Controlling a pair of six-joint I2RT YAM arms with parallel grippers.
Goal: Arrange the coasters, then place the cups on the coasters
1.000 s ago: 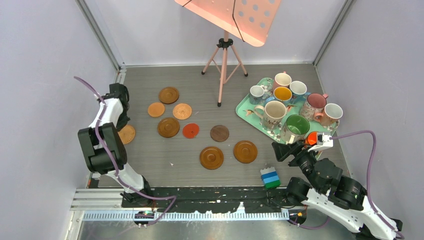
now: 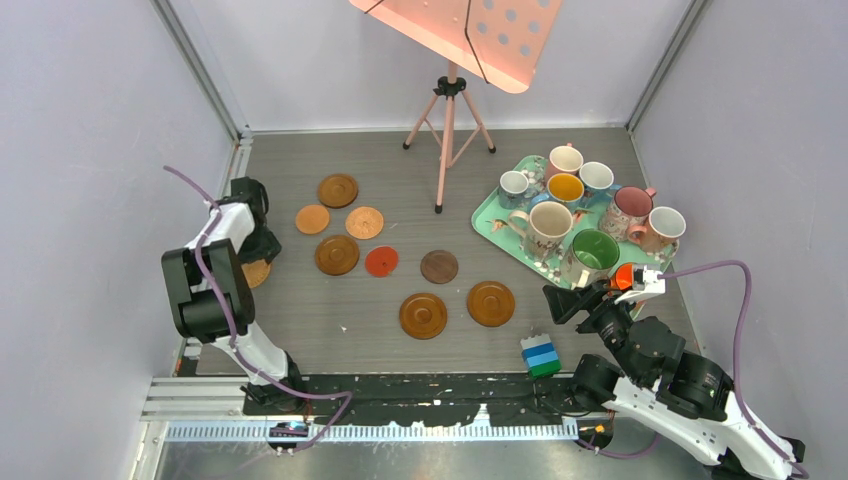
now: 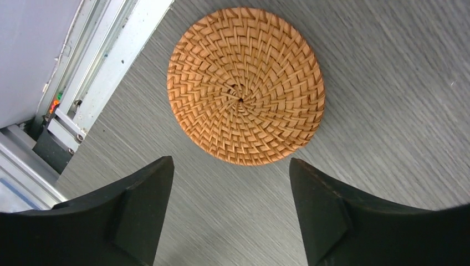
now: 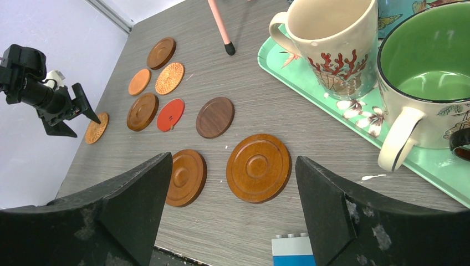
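Note:
Cups crowd a green tray [image 2: 492, 232] at the right, among them a beige mug with coral print [image 4: 343, 66] and a green-lined cup [image 4: 421, 66]. Round coasters lie across the table, including a red one [image 2: 381, 262] and a dark wooden one [image 2: 439, 266]. At the far left, my left gripper hangs open above a woven coaster [image 3: 244, 83], nothing between its fingers. My right gripper is open and empty beside the tray's near left corner, facing the cups and coasters.
A pink stand [image 2: 446, 160] stands at the back middle. Toy bricks [image 2: 540, 355] sit at the near edge by my right arm. Walls close in on both sides. The table is bare between the coasters.
My left arm has shifted a little to the right and toward the near side, over the woven coaster. The right arm and the cups are unchanged.

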